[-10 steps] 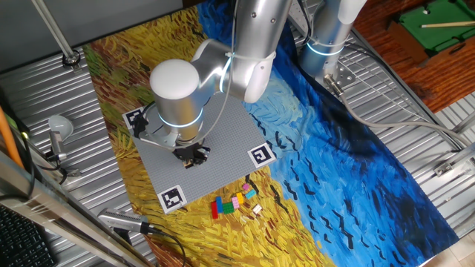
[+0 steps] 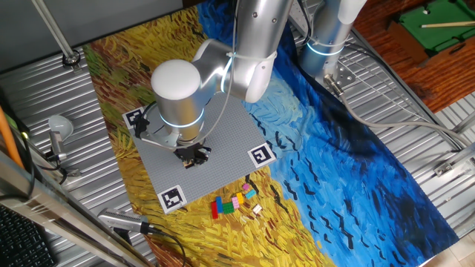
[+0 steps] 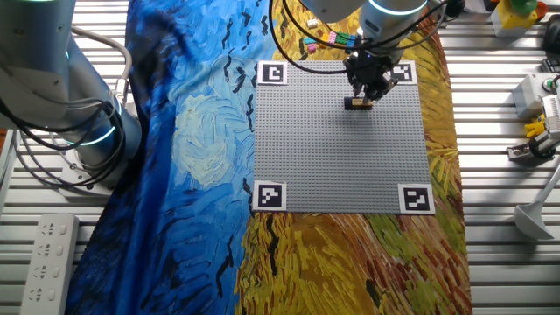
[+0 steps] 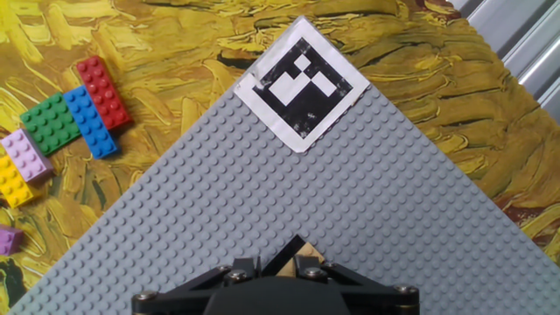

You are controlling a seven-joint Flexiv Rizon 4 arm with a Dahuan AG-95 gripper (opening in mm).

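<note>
In the wrist view a tan piece (image 4: 308, 252) and a black piece (image 4: 282, 257) lie side by side at the bottom edge, partly covered by my gripper. Seen from exterior view 2, the black-and-tan pair (image 3: 357, 103) is at the fingertips, low over the grey studded baseplate (image 3: 341, 166). My gripper (image 2: 194, 156) points down near one side of that plate in exterior view 1. Its fingers stand around or just behind the pieces; the contact is hidden, so whether they grip cannot be told.
Off the plate lie several loose bricks, among them a red brick (image 4: 103, 92), a blue brick (image 4: 90, 122), a green brick (image 4: 50, 123) and a pink brick (image 4: 26, 156). Square black-and-white markers (image 4: 303, 85) cover the plate's corners. Most of the plate is bare.
Over the last second the arm has shifted only very slightly. The loose bricks and the plate have stayed where they were.
</note>
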